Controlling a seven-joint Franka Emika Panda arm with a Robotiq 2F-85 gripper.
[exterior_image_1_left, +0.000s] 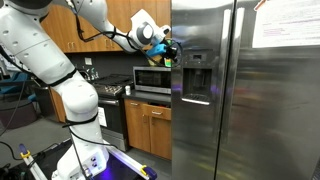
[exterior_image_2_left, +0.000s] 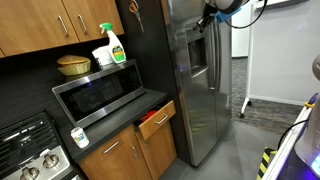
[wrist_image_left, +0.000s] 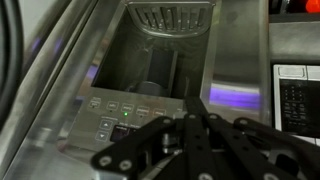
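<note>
Up by the top of the stainless fridge (exterior_image_1_left: 197, 120), my gripper (exterior_image_1_left: 174, 48) is beside the water dispenser (exterior_image_1_left: 197, 75). In the wrist view the dispenser recess (wrist_image_left: 158, 58) and its button panel (wrist_image_left: 125, 108) lie beyond the gripper. Its dark fingers appear shut, with nothing visible between them. Whether they touch the fridge is unclear. From the other side, the arm (exterior_image_2_left: 225, 18) reaches in front of the fridge's upper part, and the fingertips are too small to make out.
Left of the fridge stand a microwave (exterior_image_2_left: 100, 98), a spray bottle (exterior_image_2_left: 117, 45) and a basket (exterior_image_2_left: 73, 66) on top of it. A drawer (exterior_image_2_left: 156, 122) is pulled out below the counter. A small white bottle with a label (exterior_image_2_left: 79, 137) sits near the stove (exterior_image_2_left: 35, 160). Open floor lies before the fridge.
</note>
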